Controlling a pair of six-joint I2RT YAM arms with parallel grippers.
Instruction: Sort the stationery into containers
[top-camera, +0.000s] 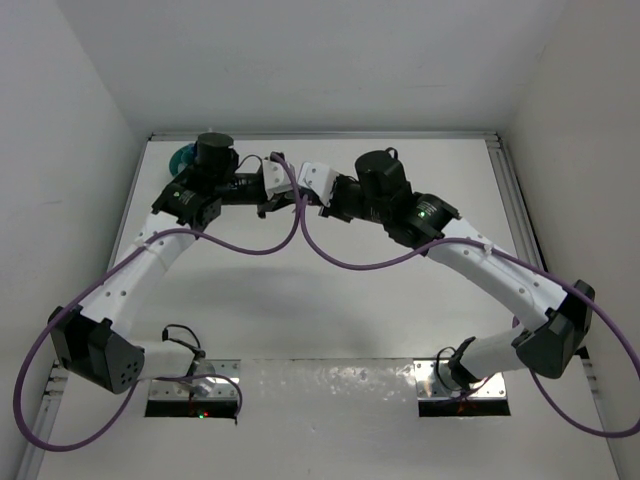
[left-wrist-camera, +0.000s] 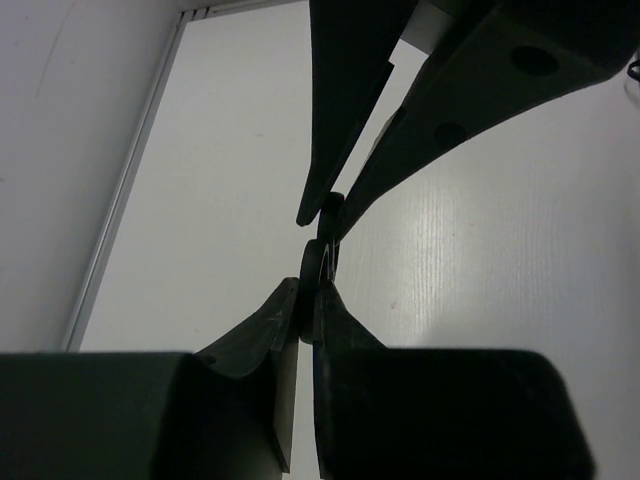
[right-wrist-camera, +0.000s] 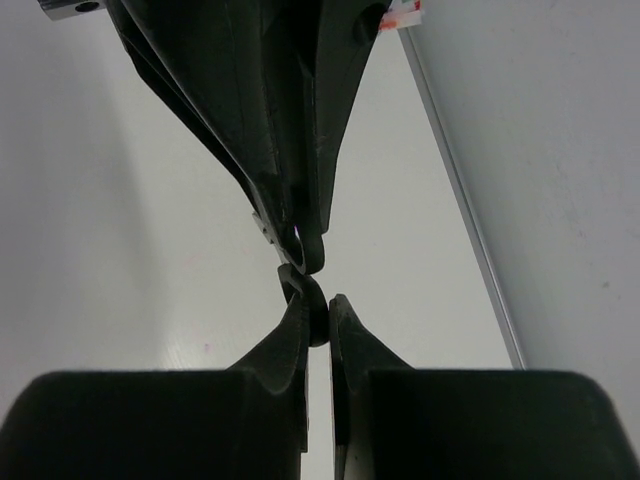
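Note:
My two grippers meet high over the middle of the table, left gripper (top-camera: 276, 200) facing right gripper (top-camera: 317, 197). Between them is a small dark looped object, probably scissors handles (left-wrist-camera: 312, 275). In the left wrist view my left fingertips are closed on one dark loop, with the right gripper's fingers just above it. In the right wrist view my right fingertips close on a dark rounded part (right-wrist-camera: 300, 295), with the left gripper's fingers just above. The object is largely hidden by both grippers.
A teal container (top-camera: 182, 158) stands at the back left, partly behind the left arm. The rest of the white table (top-camera: 300, 290) looks clear. Walls and metal rails border it at the back and sides.

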